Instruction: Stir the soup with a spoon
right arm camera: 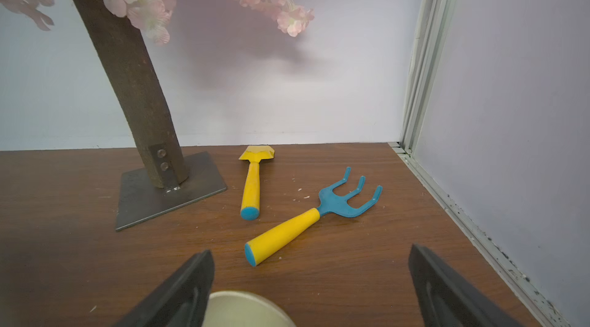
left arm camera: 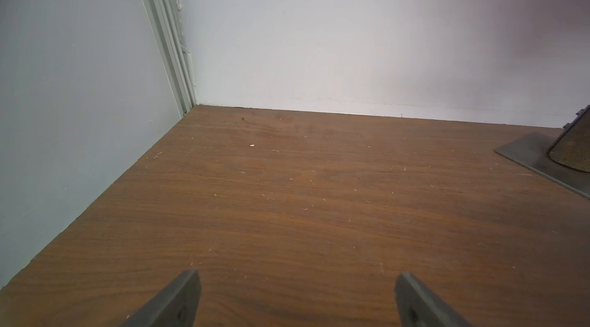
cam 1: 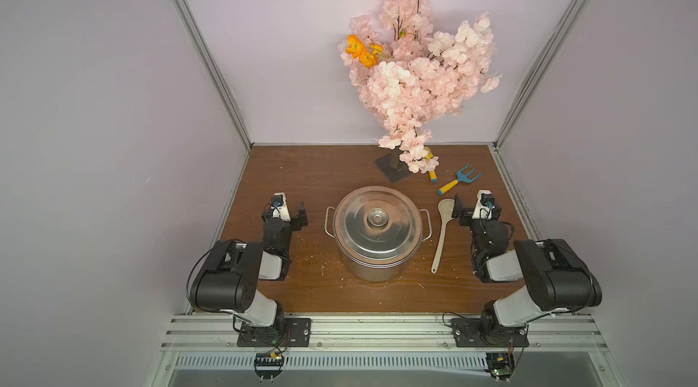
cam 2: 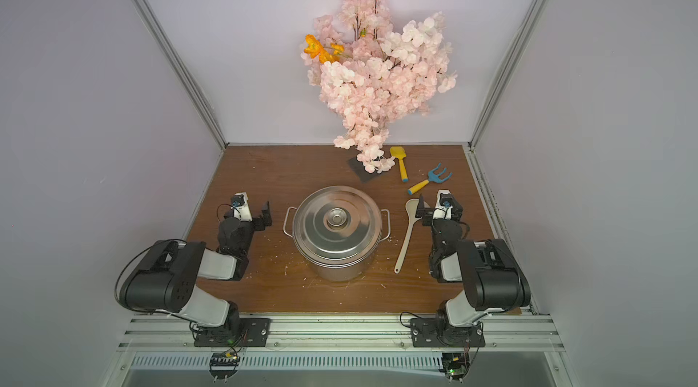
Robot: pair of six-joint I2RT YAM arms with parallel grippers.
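A silver pot (cam 1: pixel 374 274) stands mid-table, its metal lid (cam 1: pixel 356 230) on top, so whatever is inside is hidden. To its right lies a long pale spoon (cam 1: pixel 440 245), bowl toward the back and handle toward the front edge. My right gripper is open just right of the spoon's bowl; the bowl's pale rim (right arm camera: pixel 245 308) shows low in the right wrist view, beside the left finger. Over on the pot's left, my left gripper is also open, with only bare table visible between its fingers.
Behind the spoon lie a blue-and-yellow fork (right arm camera: pixel 284 236) and a yellow scraper-like tool (right arm camera: pixel 250 185). A blossom tree (cam 2: pixel 378 89) rises from a dark base plate (right arm camera: pixel 138 207) at the back. The back left of the table (left arm camera: pixel 307 173) is clear.
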